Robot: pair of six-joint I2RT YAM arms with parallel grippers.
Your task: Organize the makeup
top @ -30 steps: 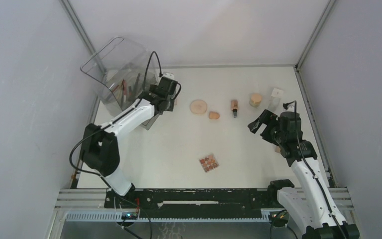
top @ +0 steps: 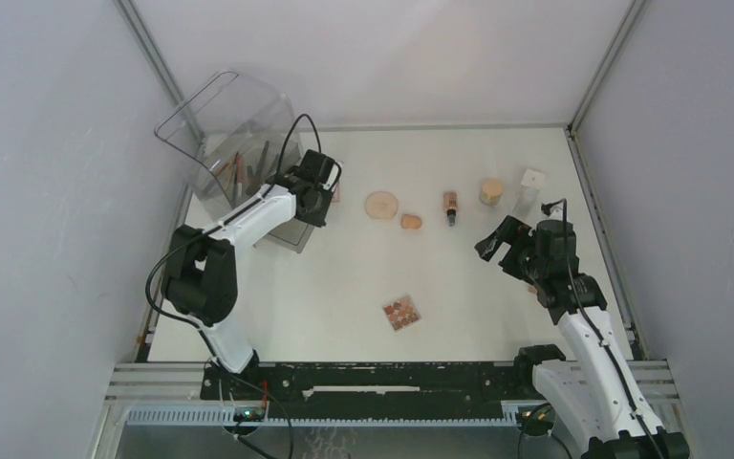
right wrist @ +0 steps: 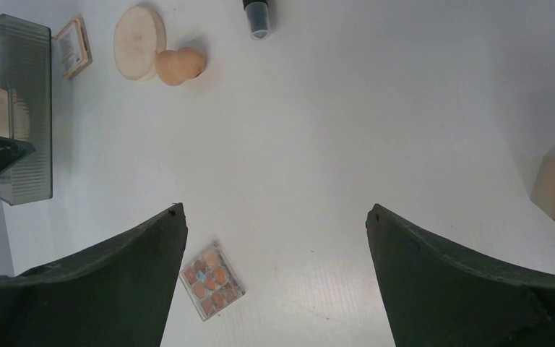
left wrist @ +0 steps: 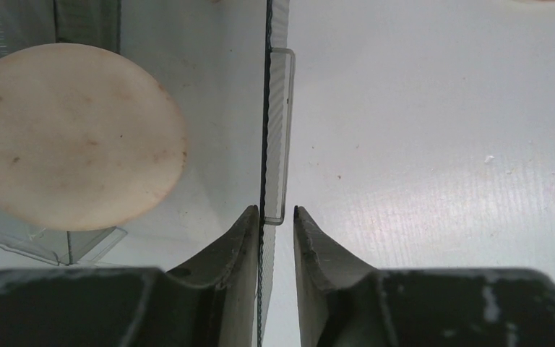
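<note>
A clear acrylic organizer (top: 239,115) stands at the back left, holding pencils or brushes and, in the left wrist view, a round beige disc (left wrist: 72,130). My left gripper is at the organizer's near-right edge, fingertips either side of a narrow handle strip (left wrist: 284,137), fingers part open; whether they touch it I cannot tell. My right gripper hangs open above the table's right. On the table lie a palette (top: 401,312), a round puff (top: 381,205), a small sponge (top: 411,221), a tube (top: 450,203) and a jar (top: 491,190).
A clear bottle with a white top (top: 532,180) stands at the back right, and a small wooden block (right wrist: 553,188) lies near my right gripper. A small framed item (right wrist: 72,47) lies beside the organizer. The middle and front of the table are mostly clear.
My left arm has shifted and turned slightly, its gripper moving toward the front along the organizer's edge. The right arm is nearly still.
</note>
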